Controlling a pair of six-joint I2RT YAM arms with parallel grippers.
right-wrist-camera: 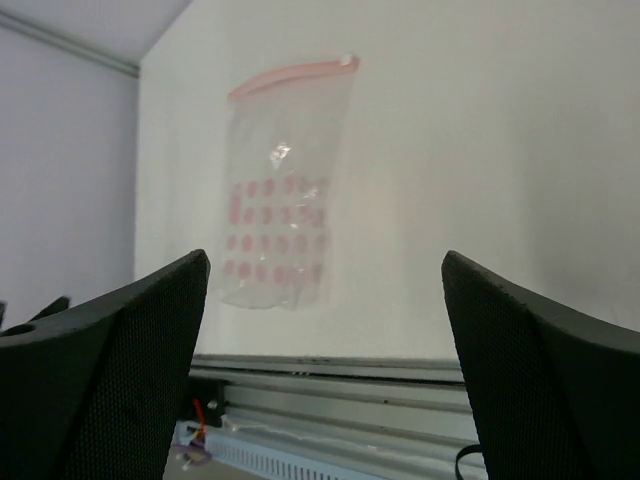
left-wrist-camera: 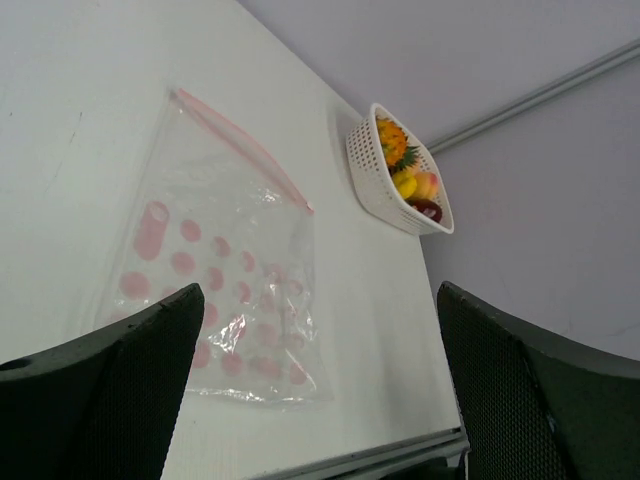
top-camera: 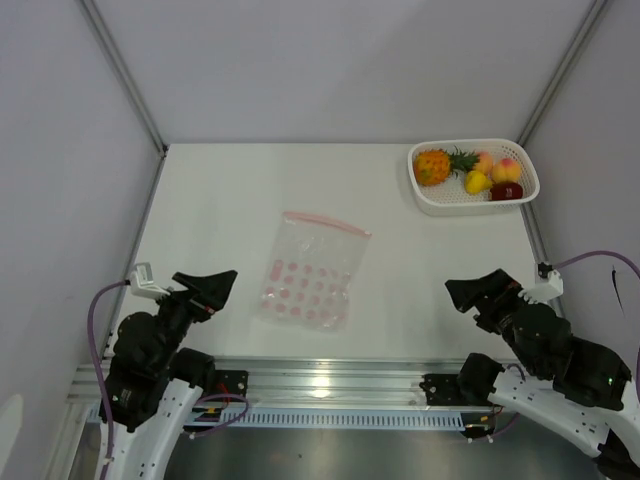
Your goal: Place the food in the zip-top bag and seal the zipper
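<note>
A clear zip top bag (top-camera: 312,265) with pink dots and a pink zipper strip lies flat at the middle of the white table; both wrist views show it too. At the back right, a white basket (top-camera: 470,204) holds the food: an orange spiky fruit (top-camera: 432,167), a yellow one (top-camera: 476,182), peach-coloured fruits (top-camera: 505,171) and a dark red item (top-camera: 505,191). My left gripper (top-camera: 218,287) is open over the table left of the bag, nothing between its fingers. My right gripper (top-camera: 470,291) is open to the bag's right, in front of the basket, also empty.
The table (top-camera: 200,190) is otherwise clear, with free room left of and behind the bag. Grey walls stand at the back and both sides. A metal rail (top-camera: 321,368) runs along the front edge.
</note>
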